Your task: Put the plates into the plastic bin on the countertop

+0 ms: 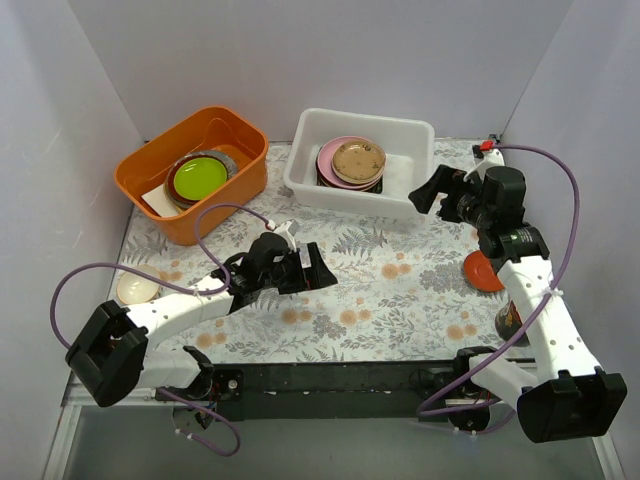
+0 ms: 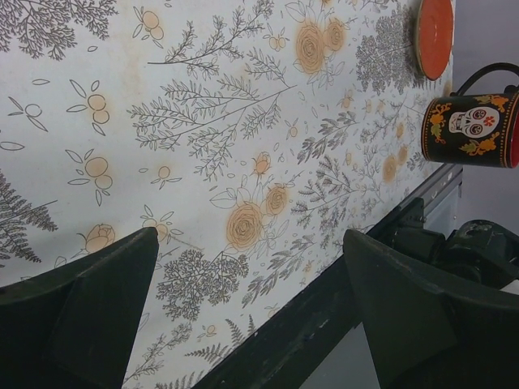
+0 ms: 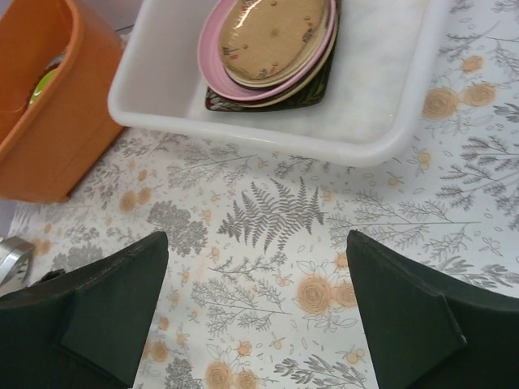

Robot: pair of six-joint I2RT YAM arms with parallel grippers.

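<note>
In the white bin [image 1: 305, 170] at the back lies a stack of plates: a brown speckled plate [image 1: 359, 160] on top, a pink plate [image 1: 327, 162] below it and dark ones underneath. The orange bin [image 1: 150, 175] at the back left holds a green plate [image 1: 200, 178] on darker plates. An orange-red plate [image 1: 483, 271] lies on the counter at the right. My right gripper [image 1: 428, 190] is open and empty just right of the white bin's front corner. Over the middle of the counter my left gripper [image 1: 315, 268] also stands open, nothing between its fingers.
A pale bowl [image 1: 138, 287] sits at the left edge, partly behind the left arm. Near the front right stands a black mug [image 2: 466, 128] with a skull pattern, mostly hidden by the right arm from above. The patterned counter [image 1: 370, 300] is bare across its middle.
</note>
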